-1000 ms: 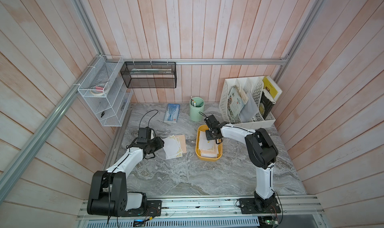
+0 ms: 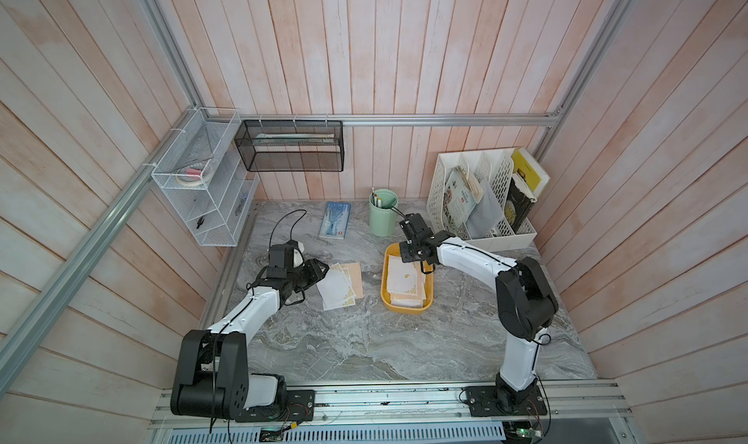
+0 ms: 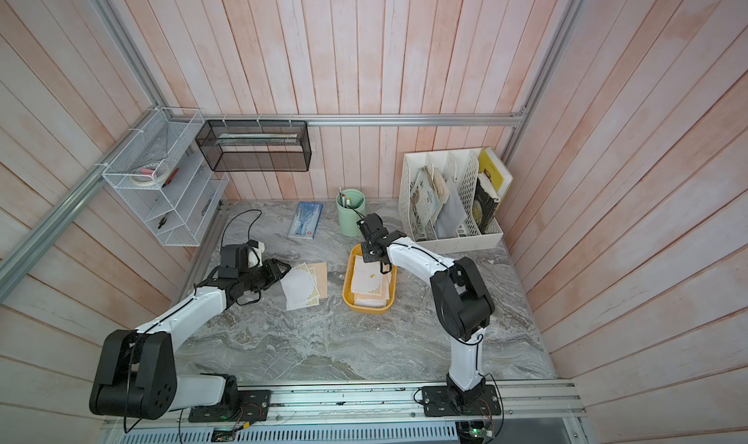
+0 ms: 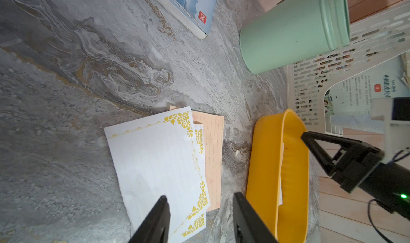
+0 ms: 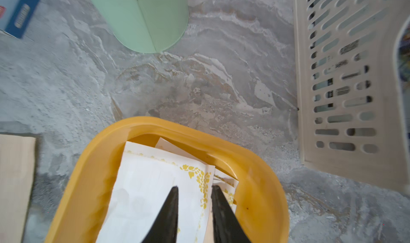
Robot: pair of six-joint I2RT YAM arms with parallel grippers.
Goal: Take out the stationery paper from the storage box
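Note:
The yellow storage box point(image 2: 385, 293) stands mid-table, several sheets of stationery paper point(image 5: 158, 187) lying inside, a white one with gold flower print on top. Over the box's back end, my right gripper is open, its fingers point(image 5: 170, 219) a little apart with no paper visibly held. On the table left of the box lie more sheets, a white stationery sheet point(image 4: 158, 166) over others and a pinkish sheet point(image 4: 213, 153). My left gripper hovers at these sheets, open and empty. The front part of the box is outside the right wrist view.
Behind the box is a green pen cup point(image 2: 382, 221), with a blue book point(image 2: 335, 220) to its left. A white file rack point(image 2: 487, 241) fills the back right. Black point(image 2: 288, 163) and white point(image 2: 183, 202) mesh racks hang at back left. The front table is clear.
Compared with a second ago, my right arm has swung right and its gripper has shifted slightly back over the box. The left gripper has edged slightly back and right. The papers look unmoved.

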